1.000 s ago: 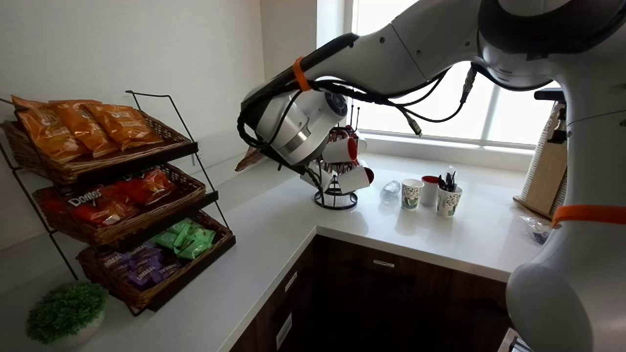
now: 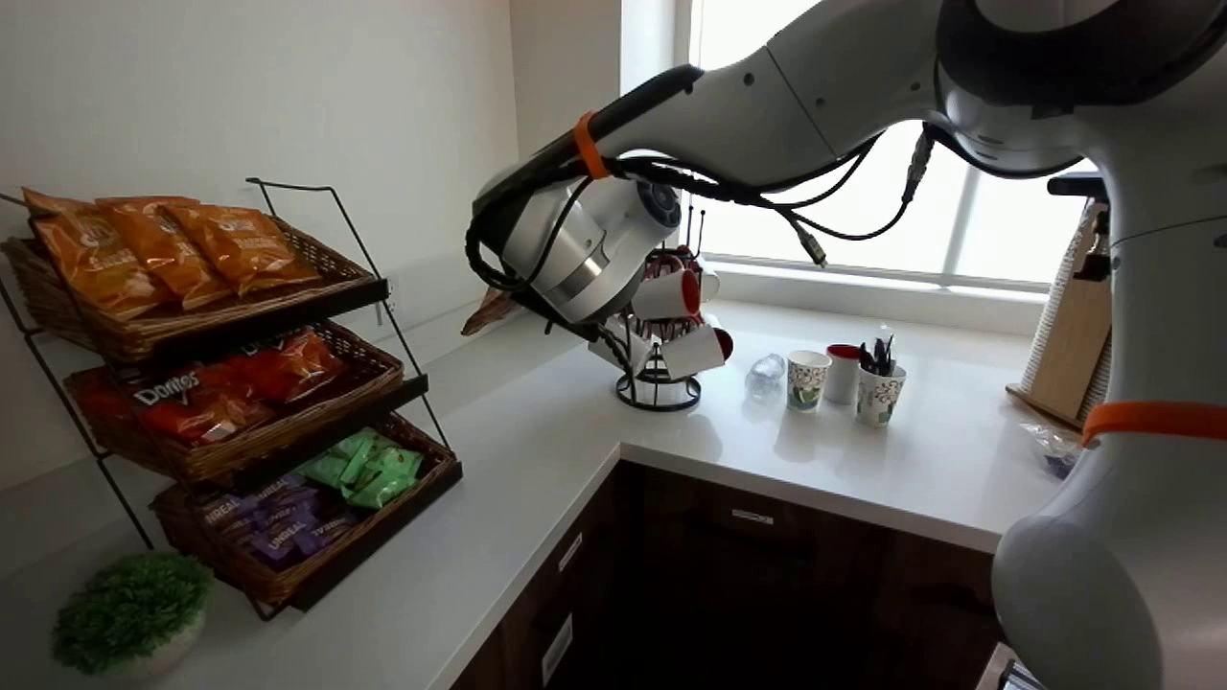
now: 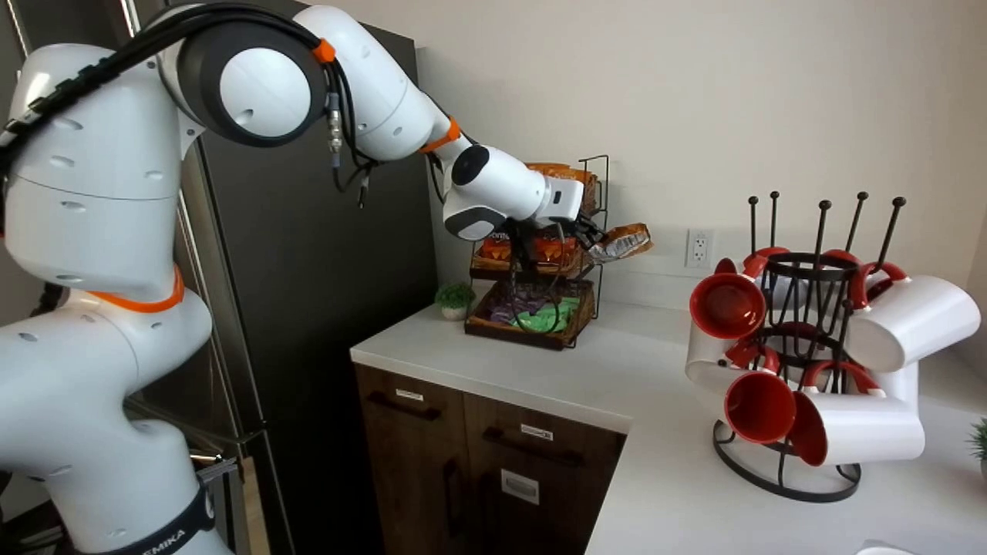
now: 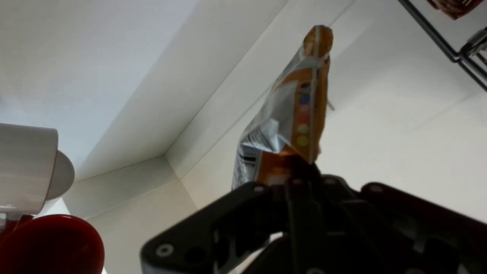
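Observation:
An orange and silver snack bag [image 4: 292, 109] sticks out from my gripper, which is shut on its near end in the wrist view. Seen from the second exterior view, the bag [image 3: 621, 242] hangs in the air just right of the snack rack, with the gripper [image 3: 592, 236] at its left end. Only a brown-orange corner of the bag [image 2: 489, 310] shows in the first exterior view; the arm hides the rest and the fingers.
A three-tier wicker rack [image 2: 288, 581] of snack bags stands on the counter beside a small plant [image 2: 132, 609]. The mug tree [image 3: 786, 486] is in the corner, with paper cups [image 2: 807, 379] farther right. Clear counter [image 2: 506, 443] lies between rack and mug tree.

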